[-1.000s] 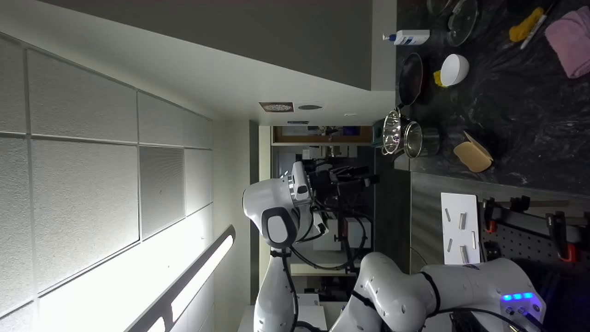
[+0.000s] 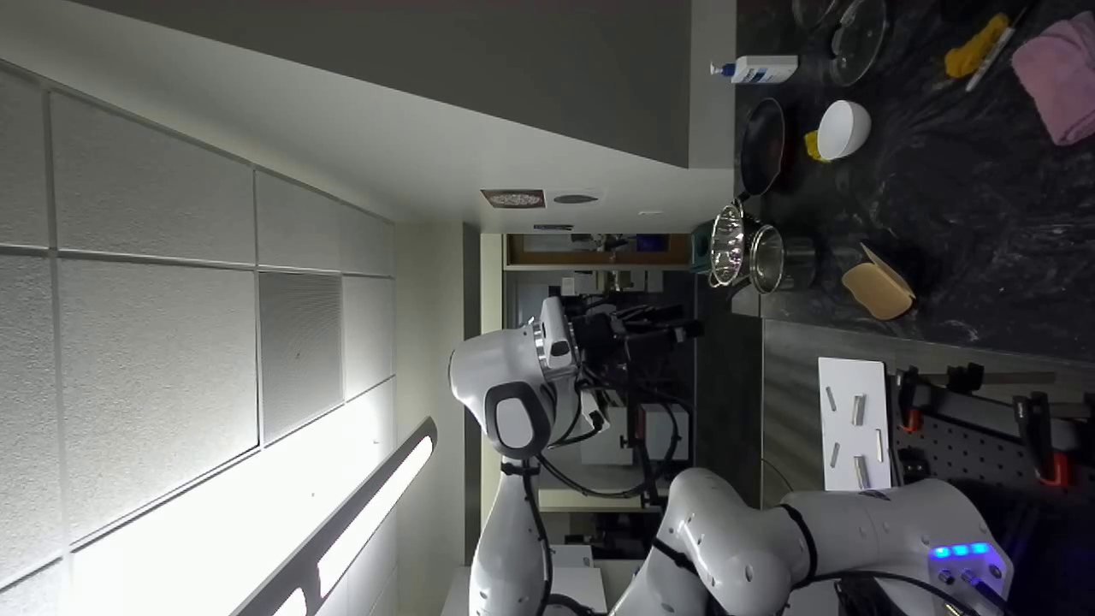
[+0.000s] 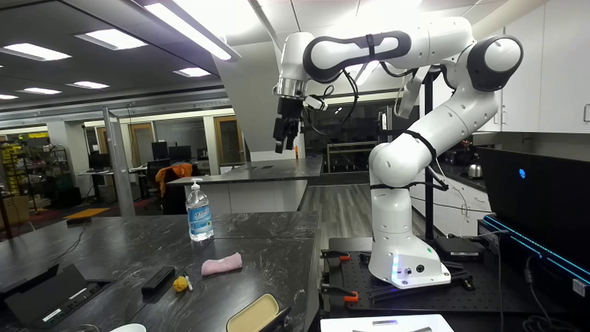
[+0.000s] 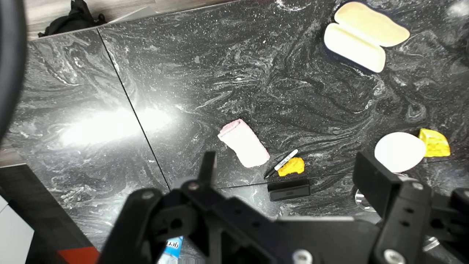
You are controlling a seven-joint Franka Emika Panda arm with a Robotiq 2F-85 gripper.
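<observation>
High above the dark marbled counter hangs my gripper, open, its two black fingers far apart with nothing between them. Exterior view 2 also shows the gripper [image 3: 285,146] well clear of every object. Below it in the wrist view lie a rolled pink towel [image 4: 244,144], a marker [image 4: 286,160] touching a crumpled yellow cloth [image 4: 292,167], and a black box [image 4: 288,189]. A tan-lined case [image 4: 356,49] lies opened at upper right. At right, a white bowl [image 4: 398,151] sits beside a yellow sponge-like piece [image 4: 435,143].
A clear pump bottle [image 3: 199,215] stands toward the counter's far side. In the sideways exterior view 1, a frying pan [image 2: 762,147], a metal pot [image 2: 792,261] and a white lotion bottle [image 2: 766,70] are grouped together. Bare counter surrounds the towel except on one side, where the marker, yellow cloth and black box lie.
The arm has shifted only very slightly in exterior view 1. The objects on the counter have stayed where they were.
</observation>
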